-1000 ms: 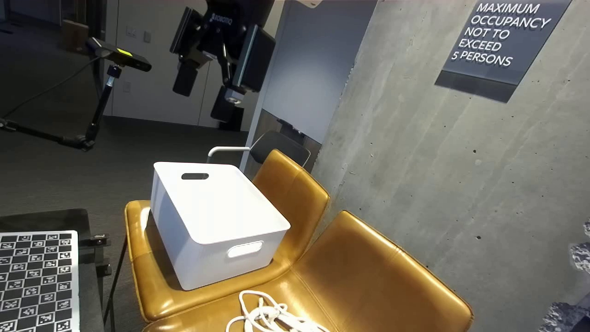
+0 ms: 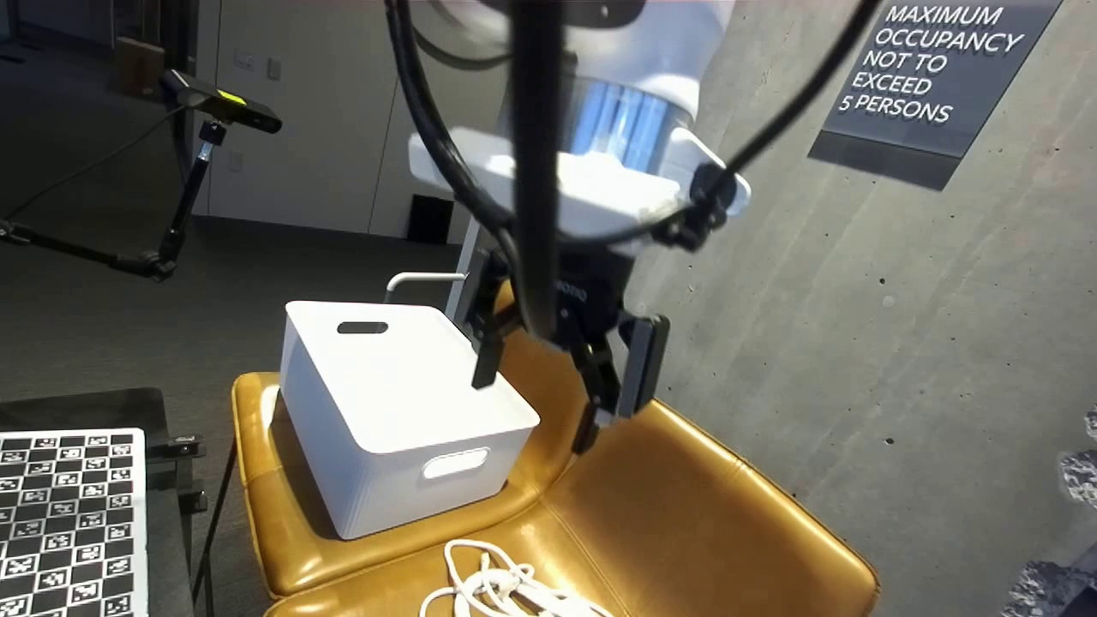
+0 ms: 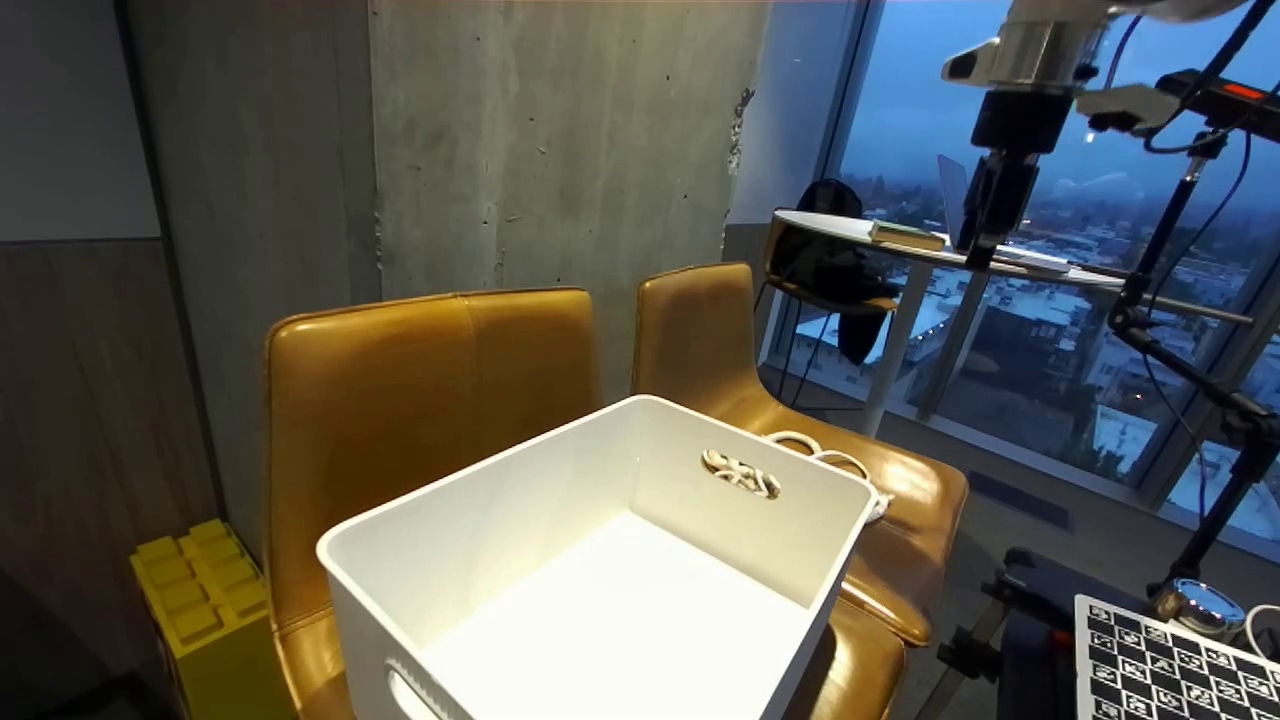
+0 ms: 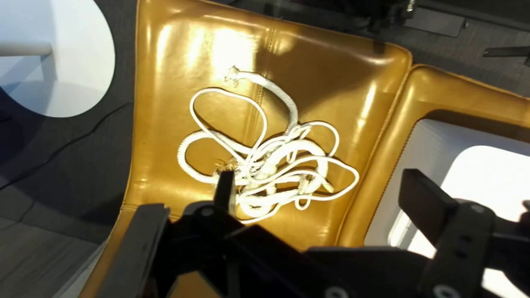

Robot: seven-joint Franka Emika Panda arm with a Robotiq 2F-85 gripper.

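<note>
A tangled bundle of white rope (image 4: 293, 149) lies on the seat of a tan leather chair (image 4: 164, 124). In exterior view 1 only part of the rope (image 2: 504, 581) shows at the bottom edge. On the adjoining chair stands a white rectangular bin (image 2: 344, 452), upright; its inside (image 3: 618, 600) looks empty. My gripper (image 2: 535, 416) is open, pointing down, with nothing between its fingers. Exterior view 2 shows the gripper (image 3: 984, 246) high above the rope's chair, clear of the seat. From the wrist, the rope appears beyond the fingers, apart from them.
A checkered board (image 2: 72, 519) sits beside the chairs. A camera on a jointed stand (image 2: 221, 103) rises behind it. Chair backs (image 3: 444, 408) and a concrete wall (image 3: 552, 156) border one side. A round white table (image 3: 828, 226) stands near the window.
My gripper has come down and to the right in exterior view 1, with the arm now filling the upper middle. It stays open. The bin and rope have not moved.
</note>
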